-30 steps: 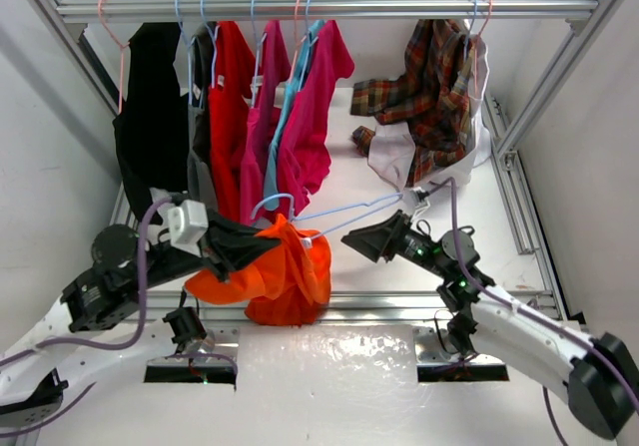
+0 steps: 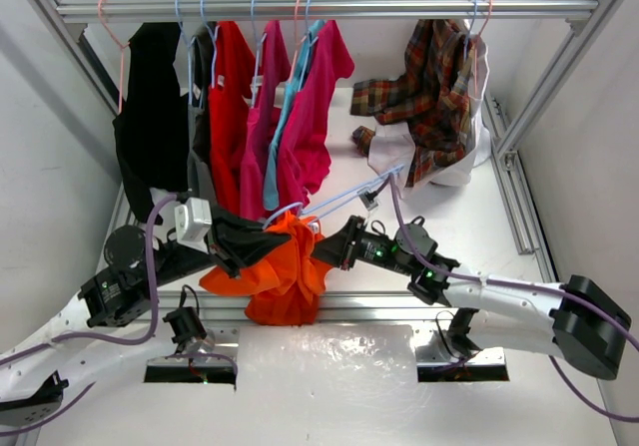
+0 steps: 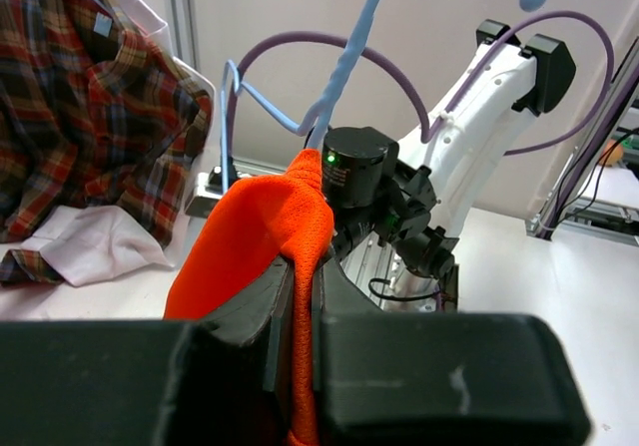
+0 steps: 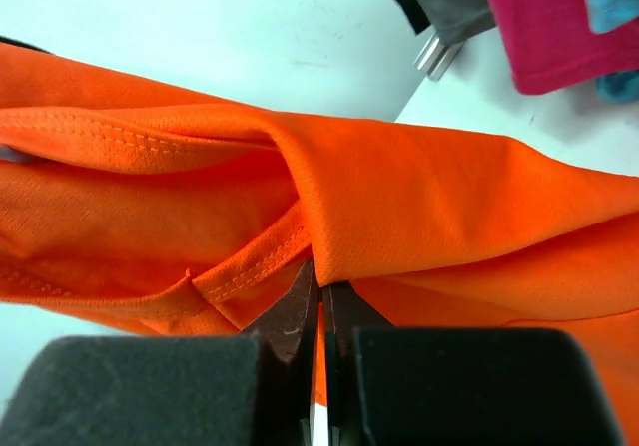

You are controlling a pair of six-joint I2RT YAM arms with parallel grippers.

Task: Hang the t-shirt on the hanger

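The orange t-shirt (image 2: 270, 286) hangs crumpled in the middle below the rack, with a blue hanger (image 2: 349, 194) reaching from it up to the right. My left gripper (image 2: 250, 246) is shut on the shirt's fabric, a bunched fold rising between its fingers beside the hanger's blue wire (image 3: 339, 77). My right gripper (image 2: 334, 251) is at the shirt's right side; in the right wrist view its fingertips (image 4: 339, 306) are shut against the orange folds, and whether any cloth is between them is hard to tell.
A steel rail (image 2: 379, 7) holds hung shirts: black, grey, red, pink and teal on the left, plaid (image 2: 429, 97) and white on the right. The white floor (image 2: 369, 266) around the shirt is largely clear.
My right gripper has moved left and slightly toward the front, onto the shirt. My left gripper and the shirt have shifted slightly, and the hanger has tilted more steeply.
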